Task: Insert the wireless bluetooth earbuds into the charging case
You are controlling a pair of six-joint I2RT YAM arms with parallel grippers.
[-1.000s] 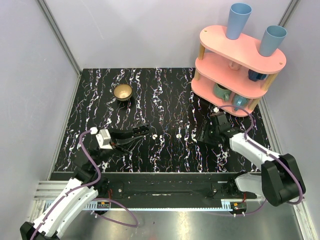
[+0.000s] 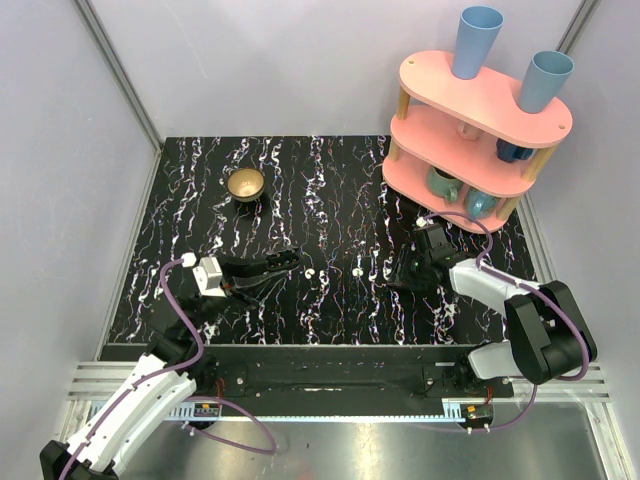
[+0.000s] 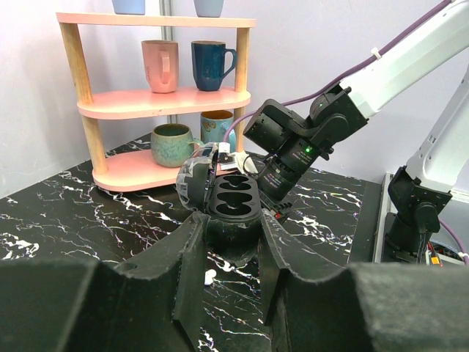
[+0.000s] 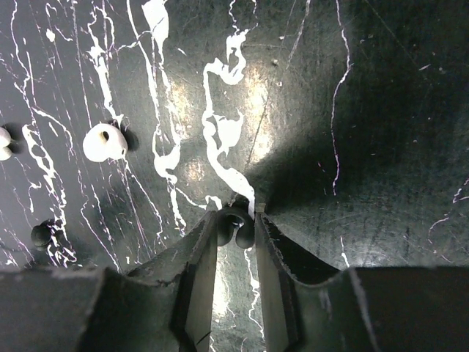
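The black charging case point(image 3: 234, 196) has its clear lid point(image 3: 193, 180) raised and round hollows showing in its top. My left gripper is shut on its lower part, holding it above the table at the left in the top view. Low over the table, my right gripper has its fingers on both sides of a small black earbud point(image 4: 236, 211); whether they grip it I cannot tell. A white earbud piece point(image 4: 104, 142) lies apart to its left, with another white piece point(image 4: 4, 143) at the view's edge.
A small dark round piece point(image 4: 42, 235) lies farther left. The pink shelf point(image 2: 480, 108) with cups and mugs stands behind the right arm. A brown bowl point(image 2: 246, 184) sits at the back left. Dark marbled table point(image 2: 330, 200) has small white pieces lying on it between the arms.
My right arm has moved a little left and down toward the table. The left arm and case have stayed in place.
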